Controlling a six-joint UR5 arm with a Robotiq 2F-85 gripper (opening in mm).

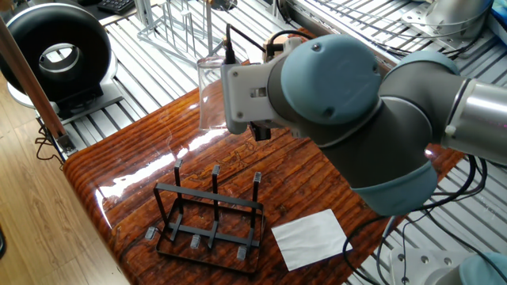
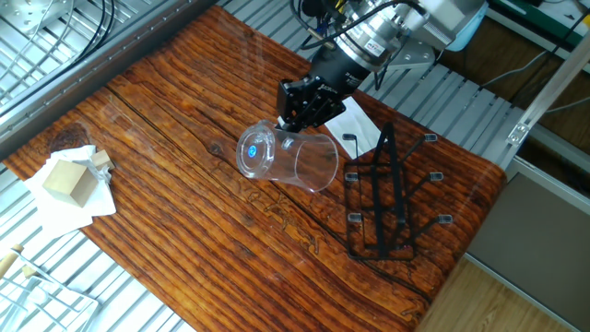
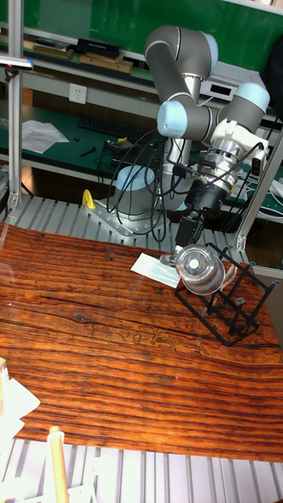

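A clear glass cup is held off the table, lying nearly sideways, with its round base toward the left in exterior view 2. My gripper is shut on the cup's side; the exact contact is hard to see through the glass. In exterior view 3 the cup hangs below the black gripper, near the black rack. From exterior view 1 only part of the transparent cup shows beside the wrist, and the fingers are hidden. The black wire rack with several upright prongs stands on the wooden table, empty.
A white sheet lies beside the rack. At another table edge, wooden blocks rest on white paper. A silver wire rack stands beyond the table. Much of the wooden tabletop is clear.
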